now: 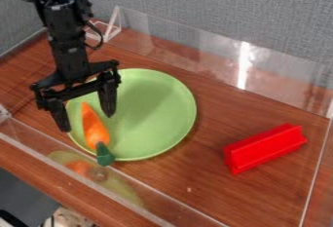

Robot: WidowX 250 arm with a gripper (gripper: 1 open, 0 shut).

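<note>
A green plate (158,111) lies on the wooden surface at the left. An orange toy carrot (95,129) with a dark green top rests on its left part, top toward the front. My black gripper (82,107) stands open over the plate's left side, fingers apart, just above and behind the carrot, with the carrot's orange tip visible between them.
A red block-like object (266,148) lies on the right of the wooden surface (208,172). Clear low walls (274,70) edge the area at back, front and right. The wood between plate and red object is clear.
</note>
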